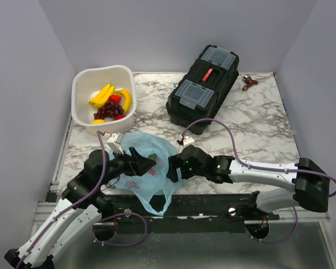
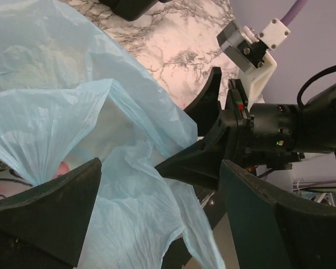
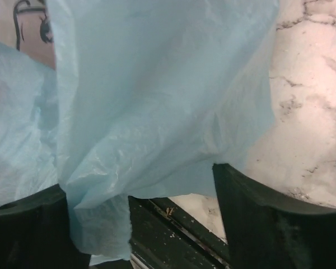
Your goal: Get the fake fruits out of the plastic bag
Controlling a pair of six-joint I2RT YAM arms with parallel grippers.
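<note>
The pale blue plastic bag [image 1: 157, 190] lies crumpled between my arms near the table's front edge, filling much of both wrist views. My left gripper [image 1: 137, 161] is open above it, with bag showing between its wide-set fingers in the left wrist view. My right gripper [image 1: 175, 167] is at the bag's right side, its fingers apart; bag plastic hangs by the left finger in the right wrist view, and whether it is held is unclear. A dark, mostly hidden patch shows in the bag in the top view.
A white bin [image 1: 84, 95] with bananas, grapes and other fruit stands back left. A black toolbox [image 1: 213, 75] is at the back middle. The marble table [image 1: 257, 117] is clear on the right apart from a small metal item [image 1: 248, 82] behind.
</note>
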